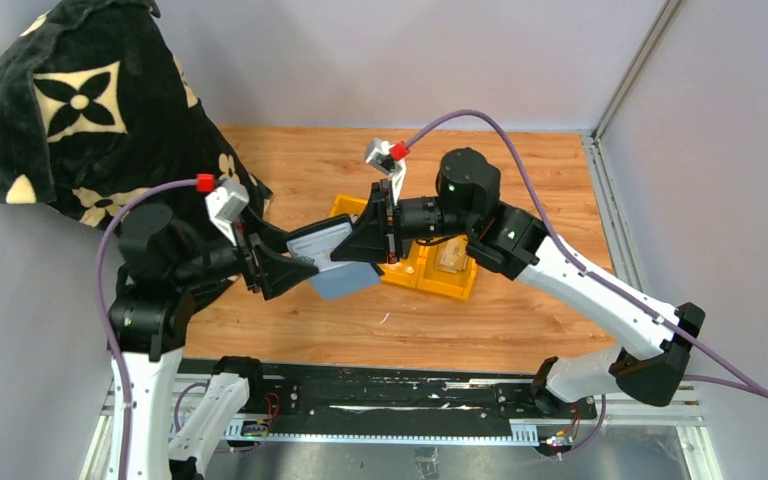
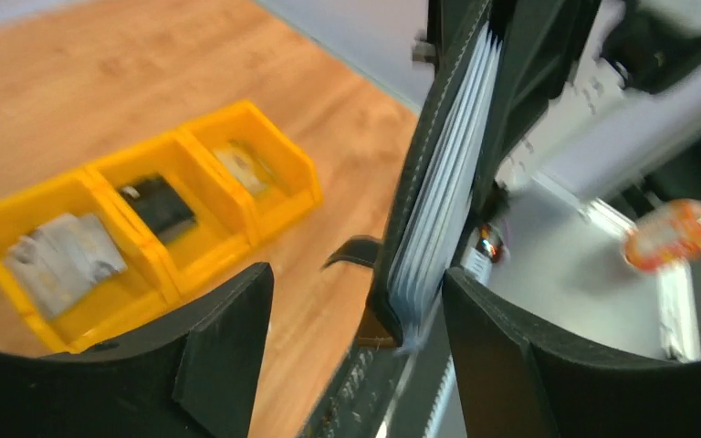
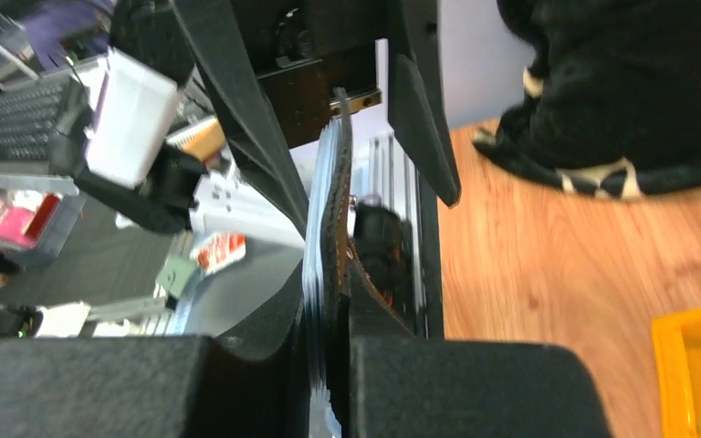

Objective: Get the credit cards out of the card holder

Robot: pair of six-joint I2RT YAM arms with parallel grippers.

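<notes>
The black card holder with clear bluish sleeves (image 1: 320, 245) hangs above the table between both arms in the top view. My right gripper (image 1: 352, 248) is shut on its right edge. In the right wrist view the card holder (image 3: 336, 210) stands edge-on, pinched between the fingers. At its left side, my left gripper (image 1: 285, 262) stands open. The left wrist view has the holder's stacked sleeve edges (image 2: 447, 182) in front of the left fingers (image 2: 260, 301), close to the right-hand one. Single cards cannot be told apart from the sleeves.
A yellow tray with compartments (image 1: 445, 288) lies on the wooden table below the right gripper. It holds a clear packet (image 2: 68, 255), a black item (image 2: 157, 206) and a small pale item (image 2: 240, 167). A dark patterned cushion (image 1: 80, 110) fills the back left.
</notes>
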